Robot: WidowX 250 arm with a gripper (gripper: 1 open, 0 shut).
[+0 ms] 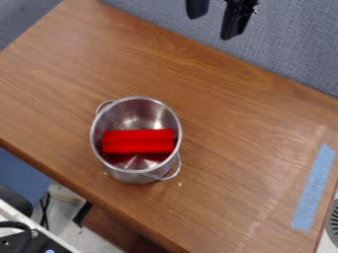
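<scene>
A steel pot (134, 114) with two side handles stands on the wooden table (238, 148), left of centre. A red block (138, 141) lies inside it. At the top edge of the view my gripper (215, 22) hangs open, its two dark fingers apart with nothing between them, well away from the pot and above it in the picture.
A strip of blue tape (313, 186) runs along the table's right side. A grey surface lies beyond the back edge. Cables and dark objects sit off the table at the lower left. The middle and right of the table are clear.
</scene>
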